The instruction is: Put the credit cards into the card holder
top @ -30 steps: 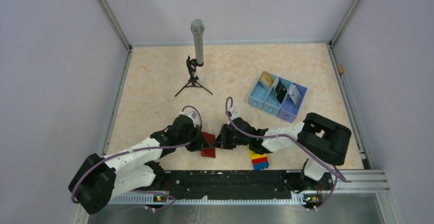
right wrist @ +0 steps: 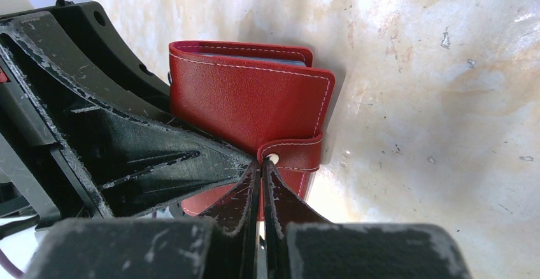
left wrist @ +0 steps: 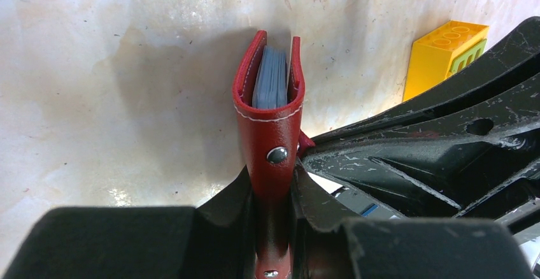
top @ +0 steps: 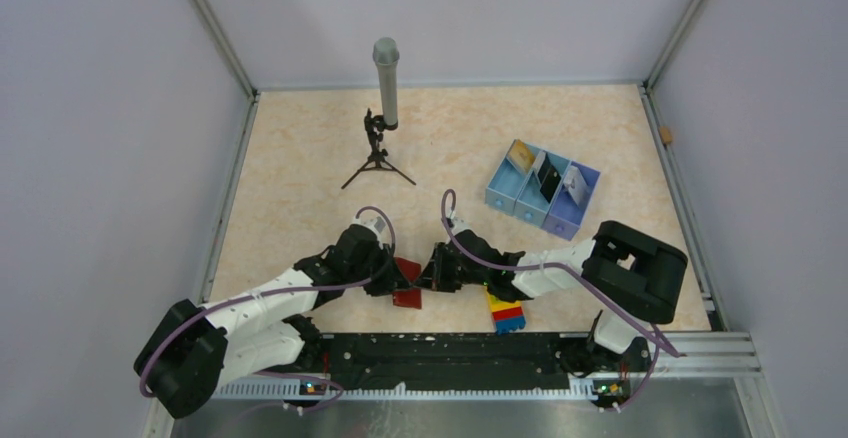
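Observation:
Just above the table, broad face up, the red card holder (top: 407,298) is clasped near its middle by my left gripper (top: 404,282). In the left wrist view the holder (left wrist: 272,139) stands edge-on, its top mouth slightly apart, with pale clear sleeves (left wrist: 270,81) inside. My right gripper is shut, its fingertips against the holder's strap (right wrist: 296,155) by the snap stud; whether the strap's edge is pinched is unclear. A yellowish card (top: 520,155), a black card (top: 547,177) and a whitish card (top: 575,185) lean in separate bin compartments.
The blue three-part bin (top: 502,201) stands at the back right. A black tripod with a grey post (top: 376,148) is at the back left. Toy blocks (top: 506,312) lie under the right arm, near the front edge. The table's middle is clear.

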